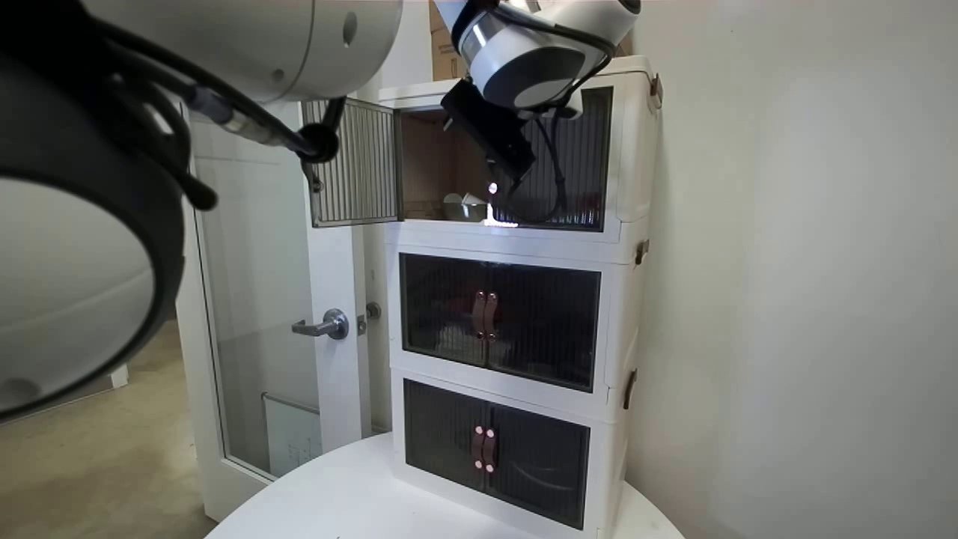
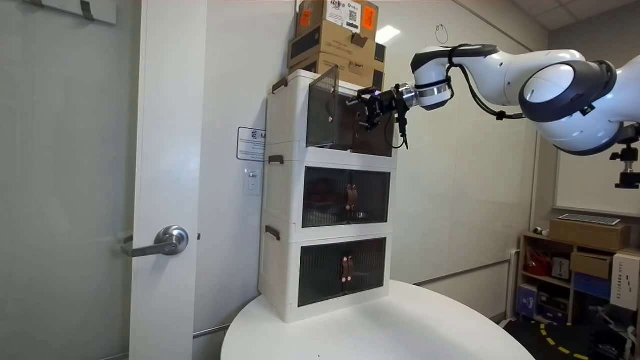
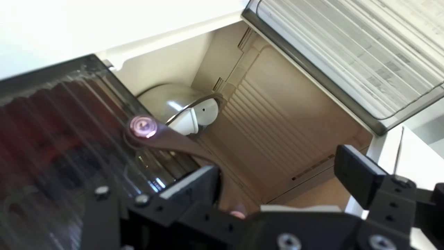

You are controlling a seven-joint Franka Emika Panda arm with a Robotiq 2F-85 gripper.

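Observation:
A white three-tier cabinet (image 2: 282,198) stands on a round table. Its top left door (image 1: 355,166) is swung open and its top right door (image 3: 54,150) is closed. My gripper (image 2: 358,114) is at the top tier, in front of that closed door. In the wrist view the gripper is open, its fingers wide apart. The right door's brown strap handle (image 3: 179,141) runs close beside the left finger (image 3: 193,183) and shows partly between the fingers. Whether they touch is unclear. Inside the compartment lies a bowl (image 3: 164,100) with white pieces in it.
The lower two tiers (image 1: 498,314) have their doors closed. Cardboard boxes (image 2: 342,45) are stacked on top of the cabinet. The open left door juts outward beside the gripper. The table top (image 2: 360,336) is clear in front.

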